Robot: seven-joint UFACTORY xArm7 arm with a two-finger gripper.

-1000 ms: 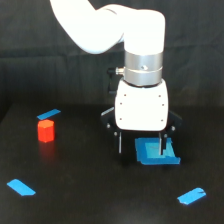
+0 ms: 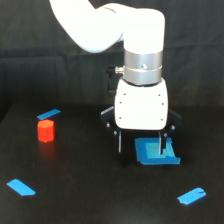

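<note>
My white gripper (image 2: 140, 148) hangs over the right half of the dark table, pointing down, its two dark fingers spread wide apart. Nothing shows between them that it grips. A flat blue square (image 2: 158, 158) with a lighter inner area lies on the table beneath and behind the right finger, which hides part of it. Whether that finger touches the square cannot be told from this view. Well to the left of the gripper, a small red block (image 2: 46, 131) stands alone.
Flat blue strips lie at the back left (image 2: 49, 114), the front left (image 2: 20, 187) and the front right (image 2: 191, 196). Between them the dark table is mostly bare. A dark curtain-like backdrop (image 2: 40, 70) stands behind.
</note>
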